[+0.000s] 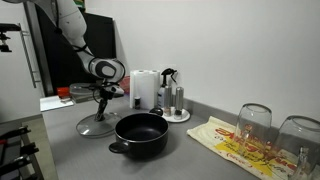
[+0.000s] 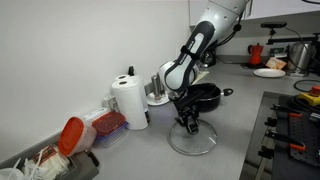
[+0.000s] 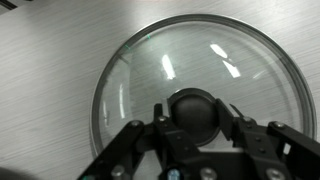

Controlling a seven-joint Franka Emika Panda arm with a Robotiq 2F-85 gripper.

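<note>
A round glass lid (image 1: 93, 127) with a metal rim and a dark knob (image 3: 194, 113) is on the grey table, or very close above it. My gripper is shut on the knob, one finger on each side in the wrist view. The same lid (image 2: 200, 145) appears under the gripper (image 2: 190, 124) in the second exterior view. Beside it stands a black pot (image 1: 142, 134), uncovered and empty as far as shows. Whether the lid touches the table is hard to tell.
Paper towel rolls (image 1: 145, 90) and several bottles (image 1: 168, 92) stand behind the pot. Two glass jars (image 1: 253, 124) and a patterned cloth (image 1: 225, 140) lie toward the right. Red and clear containers (image 2: 77, 136) sit at the table's other end. Bare table (image 1: 190, 155) lies right of the pot.
</note>
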